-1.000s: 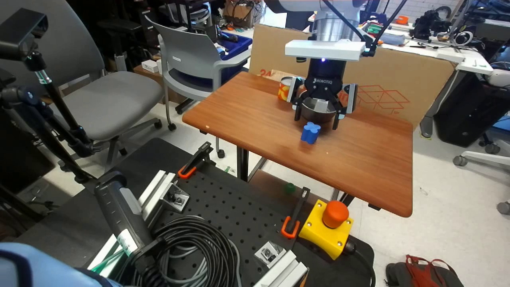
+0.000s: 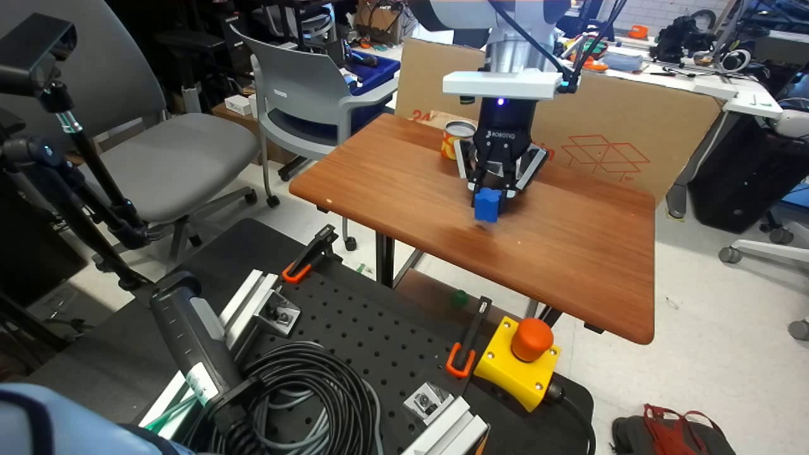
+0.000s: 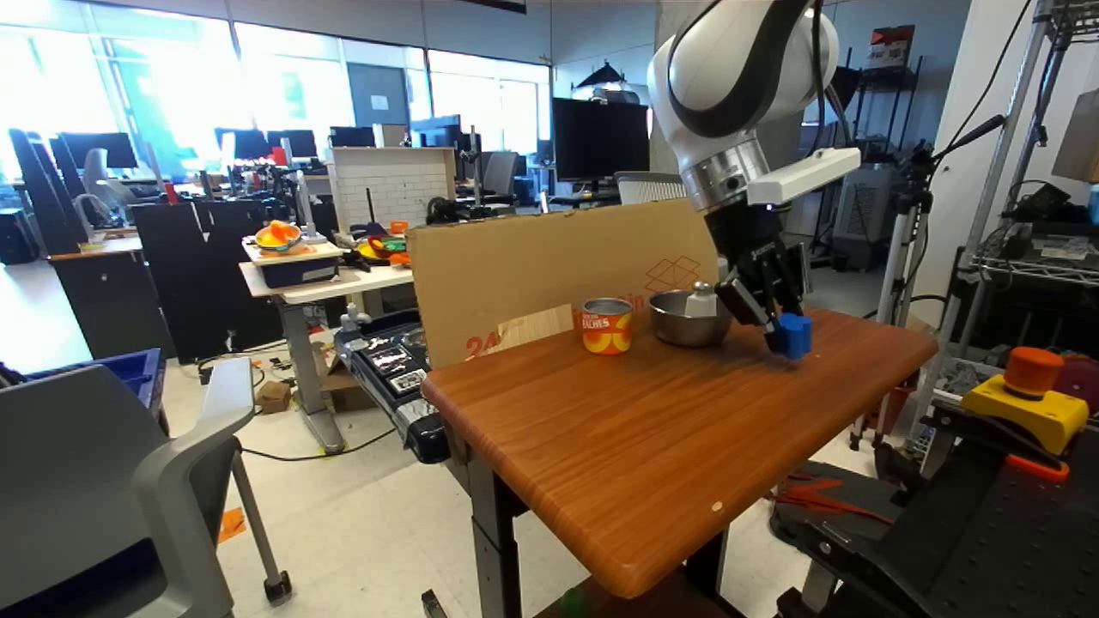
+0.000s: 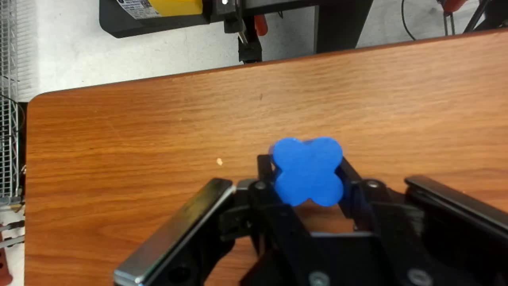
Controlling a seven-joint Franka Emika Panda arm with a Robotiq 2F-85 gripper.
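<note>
A blue block with four rounded lobes (image 4: 308,171) is pinched between the two fingers of my gripper (image 2: 487,196), which is shut on it. Seen from the wrist, one black finger (image 4: 266,169) presses against each side of the block. Exterior view 2 has the blue block (image 3: 792,336) at or just above the tabletop; whether it touches the wood I cannot tell. Right behind the gripper is a metal bowl (image 3: 682,325) with a whitish item (image 3: 701,300) in it. From exterior view 1 the gripper hides most of that bowl.
An orange and yellow peach can (image 3: 607,328) stands beside the bowl, toward the back of the wooden table (image 2: 402,182). A cardboard sheet (image 2: 607,129) rises along the far edge. The table's front and both ends are bare apart from a small pale speck (image 4: 219,161).
My gripper has come down and toward the front, and its fingers have gone from open beside the blue block to shut on it. The block sits slightly higher and further left in view.
</note>
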